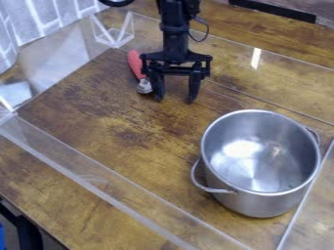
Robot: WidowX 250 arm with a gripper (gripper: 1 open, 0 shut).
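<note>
My black gripper (175, 80) is low over the back middle of the wooden surface, its two dark fingers pointing down; whether anything is between them is hard to see. Just left of it lies a red object (135, 65) with a pale silvery lower end, partly behind the gripper. A large steel pot (259, 157) with side handles stands at the lower right.
Clear plastic walls (98, 174) border the wooden work surface (117, 132). The middle and left of the surface are otherwise bare. The pot takes up much of the right front.
</note>
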